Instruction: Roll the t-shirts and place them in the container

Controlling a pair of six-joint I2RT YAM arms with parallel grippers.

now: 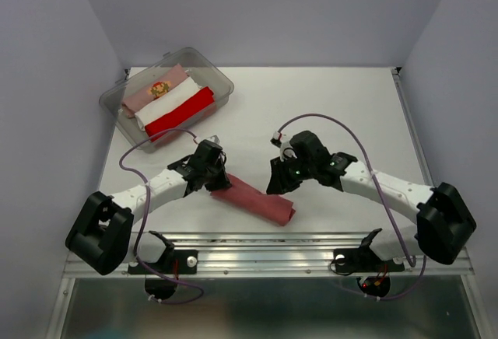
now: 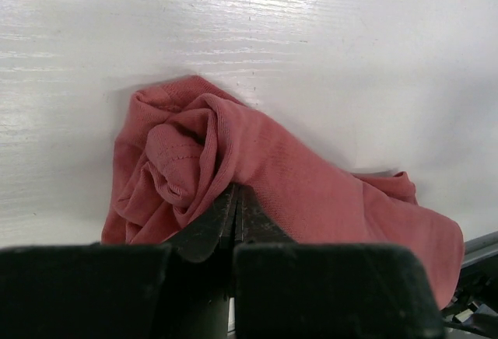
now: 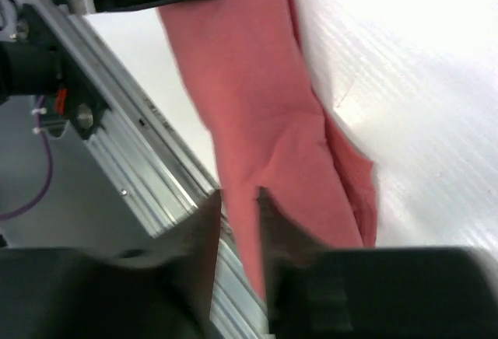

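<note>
A red t-shirt [image 1: 253, 199] lies folded in a long strip along the front of the white table. My left gripper [image 1: 222, 179] is shut on its bunched left end; in the left wrist view the cloth [image 2: 311, 183] gathers around the fingertips [image 2: 237, 218]. My right gripper [image 1: 274, 185] hovers over the strip toward its right part, not visibly holding it. In the right wrist view its blurred fingers [image 3: 243, 222] stand a little apart above the cloth [image 3: 257, 90].
A clear plastic bin [image 1: 110, 98] at the back left holds pink, white and red folded shirts. The back middle and back right of the table are clear. A metal rail [image 1: 257, 242] runs along the front edge.
</note>
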